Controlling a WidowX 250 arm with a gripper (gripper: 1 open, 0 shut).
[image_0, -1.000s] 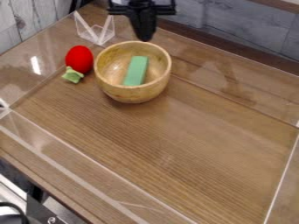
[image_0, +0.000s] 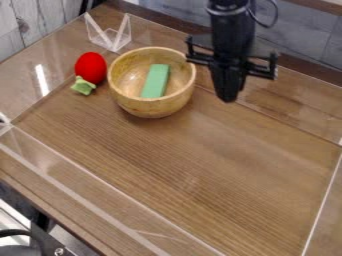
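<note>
My gripper (image_0: 231, 76) is at the upper right of the view, well above the bare wooden table (image_0: 174, 190), shut with nothing visible between its fingers. To its left a wooden bowl (image_0: 185, 79) holds a green block (image_0: 155, 82). A red object (image_0: 90, 68) lies left of the bowl, with a small green piece (image_0: 84, 86) just below it.
A clear wire-like container (image_0: 104, 35) stands at the back left. The front and right of the table are clear. A dark cable runs at the lower left corner.
The arm has come forward and to the right, from behind the bowl to beside it. The bowl and objects look unmoved.
</note>
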